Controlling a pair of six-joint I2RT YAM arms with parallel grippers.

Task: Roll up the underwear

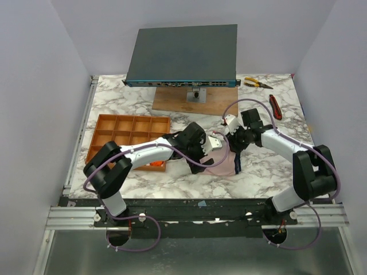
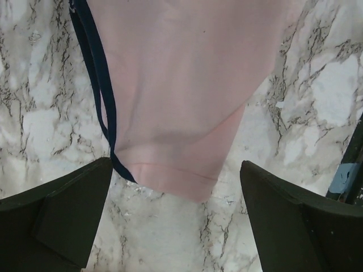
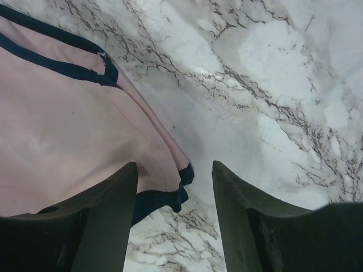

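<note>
The pink underwear [image 1: 221, 171] with dark navy trim lies spread flat on the marble table, partly covered by both arms in the top view. My left gripper is open above its pink leg end [image 2: 181, 113], the cloth showing between the wide-set fingers. On the other side, my right gripper has its fingers part open around a far corner of the underwear [image 3: 96, 130], where the navy band bunches up. The corner sits nearer the right finger.
A wooden divided box [image 1: 127, 118] stands left, with something orange [image 1: 156, 163] inside, partly under the left arm. A wooden board [image 1: 166, 98] and a dark rack-mount unit with ports along its front are behind. Pliers [image 1: 258, 83] and a red cutter [image 1: 275, 107] lie back right.
</note>
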